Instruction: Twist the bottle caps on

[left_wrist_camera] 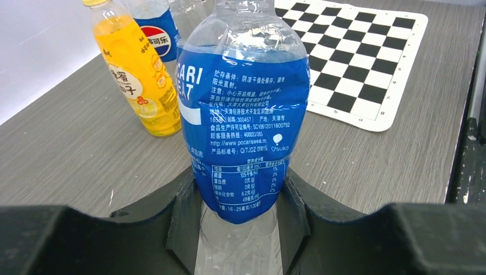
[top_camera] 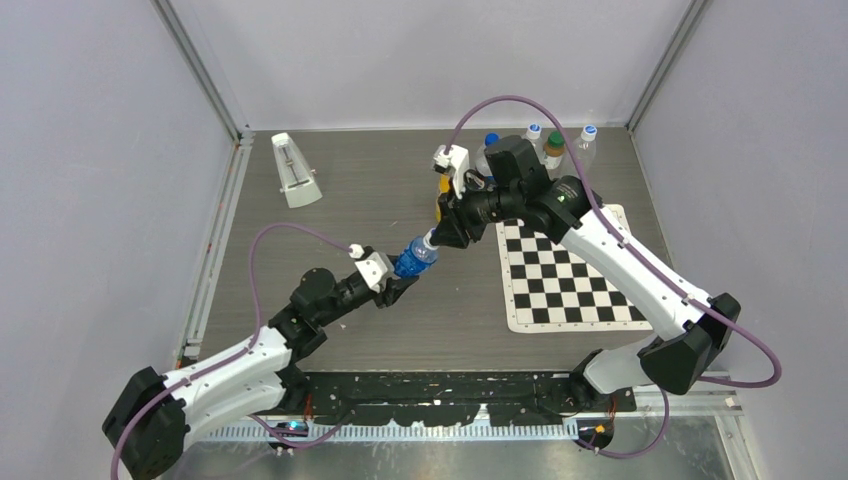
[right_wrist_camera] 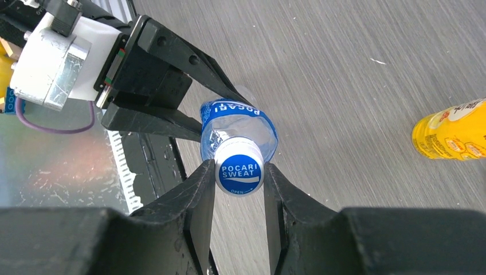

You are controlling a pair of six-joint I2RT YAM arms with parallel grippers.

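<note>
A blue-labelled plastic bottle (top_camera: 414, 258) is held tilted above the table, with my left gripper (top_camera: 400, 275) shut on its body; its label fills the middle of the left wrist view. In the right wrist view its white cap (right_wrist_camera: 239, 173), with a blue top, sits at the neck, between the fingertips of my right gripper, which look very close to or touching its sides. Whether they grip it and whether the cap is seated tight, I cannot tell.
A yellow bottle (left_wrist_camera: 134, 74), a blue-labelled cola bottle (left_wrist_camera: 157, 31) and several other bottles stand at the back right. A checkerboard (top_camera: 565, 300) lies on the right. A white wedge-shaped object (top_camera: 296, 175) lies back left. The table's left and middle are mostly clear.
</note>
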